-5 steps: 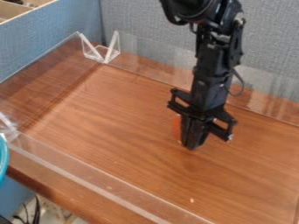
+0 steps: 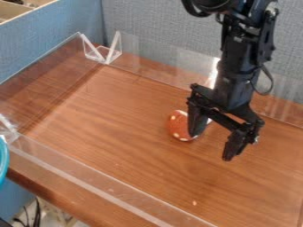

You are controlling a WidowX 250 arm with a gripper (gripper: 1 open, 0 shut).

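My black gripper [image 2: 213, 137] hangs over the right half of the wooden table, tilted, its fingers spread open. Just left of it lies a small red-orange round object [image 2: 182, 127] with pale markings, partly hidden behind the gripper. I see nothing held between the fingers.
Clear plastic strips edge the table. A clear plastic bracket [image 2: 101, 51] stands at the back left, beside padded blue-grey walls. A cyan rim [image 2: 3, 161] shows at the left edge, cables below it. The table's left and front areas are clear.
The gripper has moved to the right, away from the red-orange object, uncovering more of it, and its fingers now stand wider apart.
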